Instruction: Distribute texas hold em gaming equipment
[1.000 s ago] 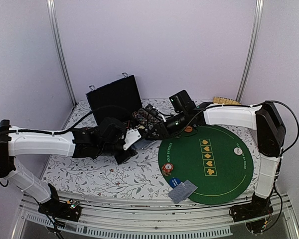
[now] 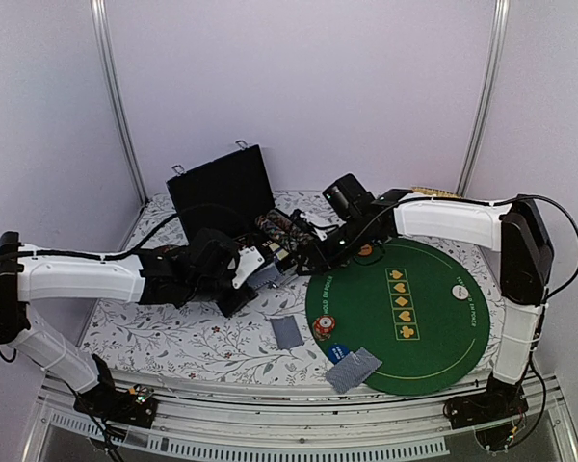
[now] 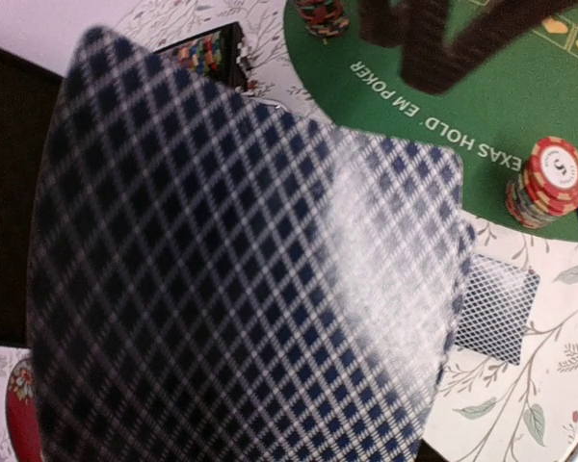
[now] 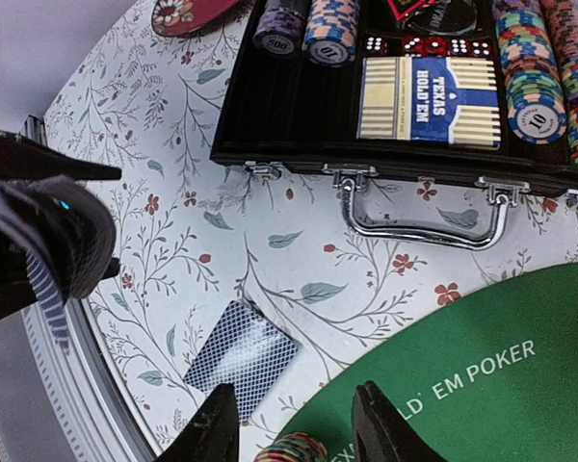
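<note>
My left gripper (image 2: 255, 279) is at the middle-left, with blue-checked playing cards (image 3: 241, 269) filling its wrist view; its fingers are hidden there. In the right wrist view it shows at left with cards (image 4: 53, 241) between its fingers. My right gripper is part open above the mat's left edge, no card seen in it. A card (image 2: 287, 331) lies face down on the cloth left of the green mat (image 2: 443, 327). More cards (image 2: 354, 370) lie on the mat's front edge. A chip stack (image 3: 557, 168) stands near the mat's edge.
The open chip case (image 2: 220, 183) at the back holds chips, dice and a boxed deck (image 4: 429, 101). A second chip stack (image 3: 320, 17) stands on the mat. A blue button (image 2: 337, 351) lies beside the front stack. The front-left cloth is clear.
A card has appeared on the cloth left of the mat, lying flat now. My right gripper has lifted slightly.
</note>
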